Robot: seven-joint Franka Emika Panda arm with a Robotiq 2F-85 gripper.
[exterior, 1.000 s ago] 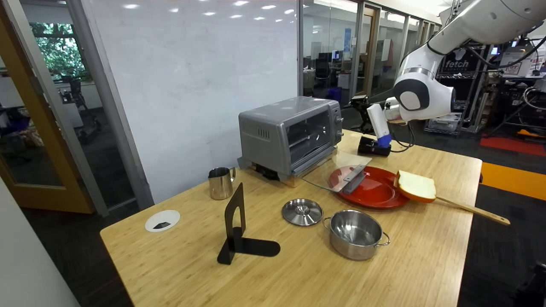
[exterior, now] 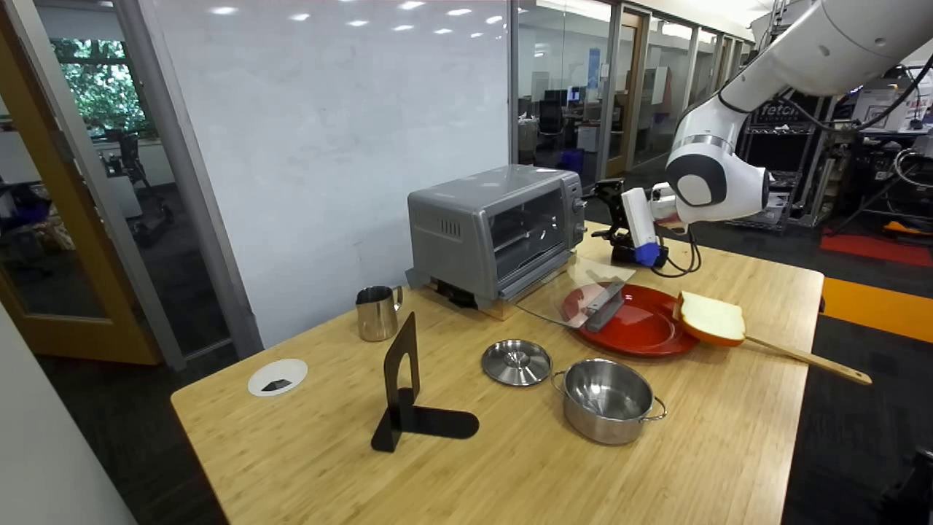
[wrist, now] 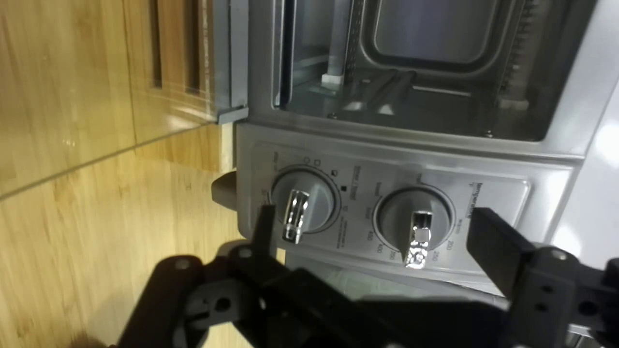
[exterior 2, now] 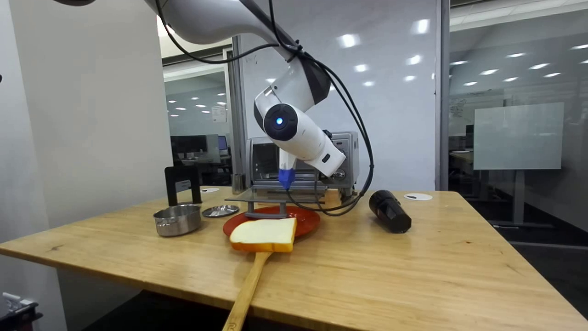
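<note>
My gripper is open in front of the toaster oven's control panel point(wrist: 360, 153), with nothing held. The temperature knob point(wrist: 415, 223) appears between the fingers, nearer the right one; a second knob point(wrist: 304, 203) lies close to the left finger point(wrist: 265, 229). Contact with either knob cannot be told. In exterior view 1 the gripper stands at the right end of the grey toaster oven point(exterior: 455, 214). The oven's glass door point(exterior: 560, 302) hangs open over a red plate point(exterior: 647, 324). Inside, the oven tray area shows partly in the wrist view.
A bread slice point(exterior: 713, 316) rests on a wooden-handled spatula point(exterior: 809, 359) beside the plate. Nearby are a steel pot point(exterior: 603, 420), lid point(exterior: 516, 362), pitcher point(exterior: 377, 315) and black stand point(exterior: 407, 407). A black cylinder point(exterior 2: 390, 211) lies right of the arm.
The arm and gripper have moved a little left in exterior view 1, closer to the oven's knob end. The tabletop objects and the open oven door look unmoved.
</note>
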